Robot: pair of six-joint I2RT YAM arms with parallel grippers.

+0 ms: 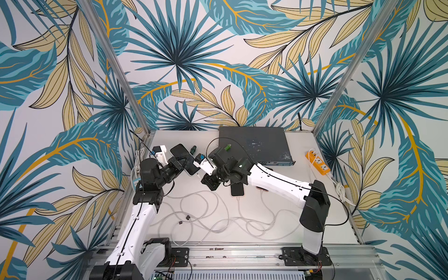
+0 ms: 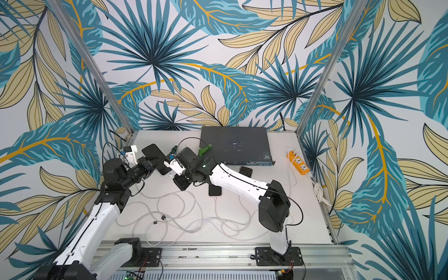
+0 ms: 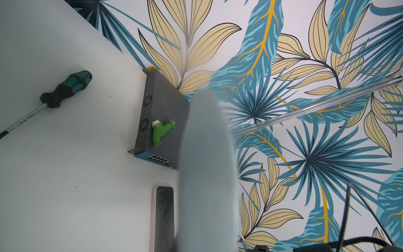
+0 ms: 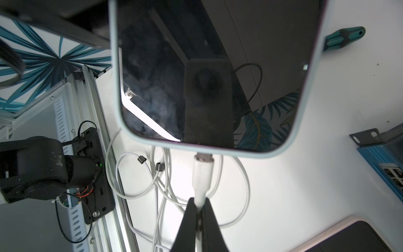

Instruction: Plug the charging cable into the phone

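Note:
My left gripper (image 1: 178,162) is shut on a dark-screened phone (image 1: 183,152) with a pale blue frame, held above the left side of the table. In the left wrist view that phone (image 3: 210,180) appears edge-on and blurred. Closed around the white charging cable is my right gripper. The cable's white connector (image 4: 202,174) points at the middle of the phone's bottom edge. Its tip meets that edge in the right wrist view; how deep it sits cannot be told. The phone's screen (image 4: 210,84) faces the right wrist camera.
Loose cable loops (image 1: 210,214) cover the table front. Another phone (image 1: 237,189) lies near the middle. A grey rack device (image 1: 254,144) with a green piece (image 3: 161,132) stands at the back. A screwdriver (image 3: 67,88) lies at the back left; an orange power strip (image 1: 318,162) is at right.

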